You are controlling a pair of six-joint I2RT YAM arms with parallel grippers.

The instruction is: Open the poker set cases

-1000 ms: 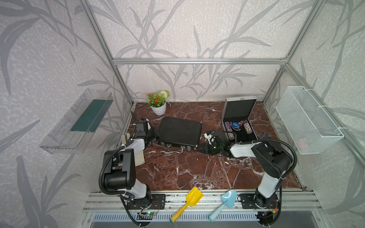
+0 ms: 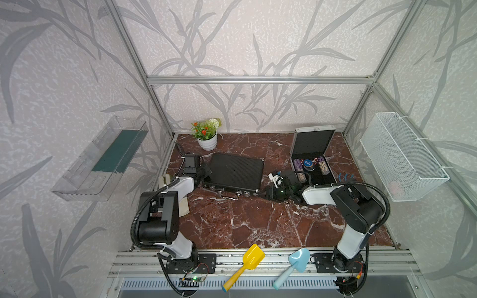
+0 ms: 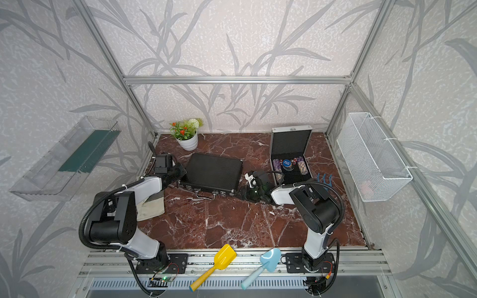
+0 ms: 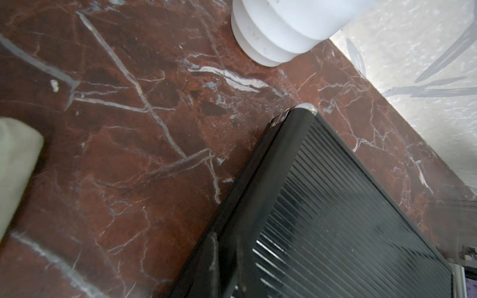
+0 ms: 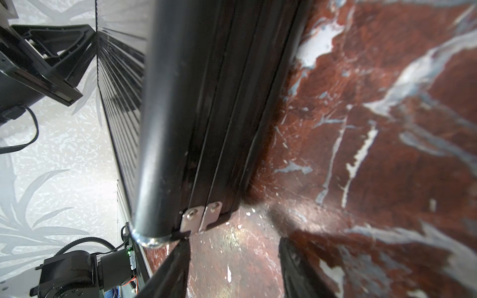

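Note:
The closed black case [image 2: 236, 171] lies flat in the middle of the table, its latches and handle [image 2: 229, 197] toward the front. A second case [image 2: 313, 142] stands with its lid up at the back right, chips inside. At the closed case's left side is my left gripper, shut, its dark fingertips over the case's edge; whether they touch it is hard to tell. My right gripper is at the front right corner of the closed case, fingers [image 5: 174, 268] apart and nothing between them, with a metal corner latch [image 5: 201, 217] just beyond.
A potted plant [image 2: 207, 141] stands behind the closed case on the left. Light cloth [image 3: 151, 208] lies near the left arm. Blue clips [image 2: 346, 176] sit right of the open case. The front middle of the table is clear.
My left gripper has moved slightly to the right, onto the case's left edge. The right gripper has shifted only a little. Both cases look unmoved.

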